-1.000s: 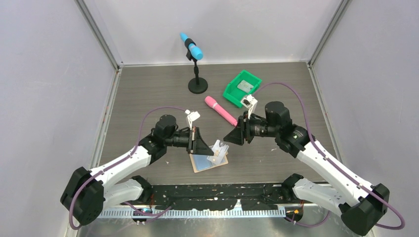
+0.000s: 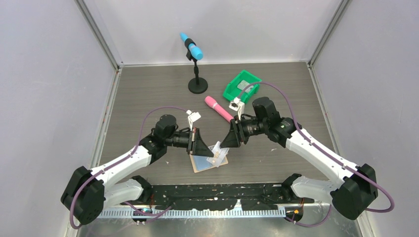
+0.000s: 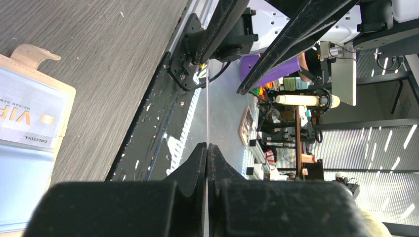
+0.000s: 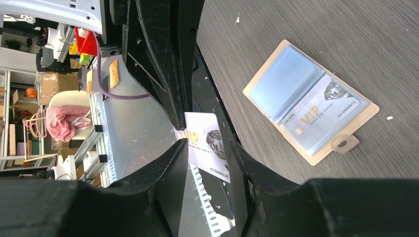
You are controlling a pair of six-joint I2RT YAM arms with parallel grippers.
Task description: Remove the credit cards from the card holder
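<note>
My left gripper (image 2: 210, 152) is shut on a white VIP card, held upright above the holder and seen edge-on between its fingertips in the left wrist view. My right gripper is open, its two fingers either side of that card in the right wrist view, just in front of it. The tan card holder (image 2: 196, 167) lies open on the table below, with a blue sleeve (image 4: 281, 79) and another VIP card (image 4: 318, 111) in the other sleeve.
A pink microphone (image 2: 220, 109) lies behind the grippers. A green bin (image 2: 232, 86) stands at the back right, a blue microphone on a stand (image 2: 196, 85) at the back middle. The table's sides are clear.
My right gripper has moved left and slightly toward the front, closer to the held card. The left arm has barely moved.
</note>
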